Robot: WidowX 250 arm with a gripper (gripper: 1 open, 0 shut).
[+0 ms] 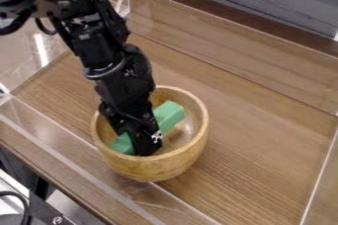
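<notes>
A wooden bowl (pixel 176 163) sits on the wooden table toward the lower middle. Inside it lies a green block (pixel 169 113), slanting from upper right to lower left. My black gripper (pixel 142 140) reaches down into the bowl over the block's middle, shut on it. The fingertips are dark and partly hidden by the bowl and block.
The wooden surface (pixel 258 120) is clear to the right and behind the bowl. Transparent rims or panels run along the left, back and right edges. A grey plank wall stands behind.
</notes>
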